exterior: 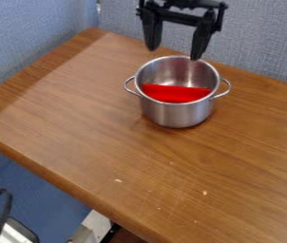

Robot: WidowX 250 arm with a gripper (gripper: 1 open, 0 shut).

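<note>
A steel pot [176, 112] with two side handles stands on the wooden table [83, 142], right of centre toward the back. A long red object [174, 92] lies inside it. My black gripper [173, 45] hangs open above the pot's back rim, its two fingers spread wide, with nothing seen between them.
Grey padded walls [23, 36] border the table at the left and back. Wide bare table lies in front of the pot and to both sides. Below the near left table edge are a blue floor and a black cable.
</note>
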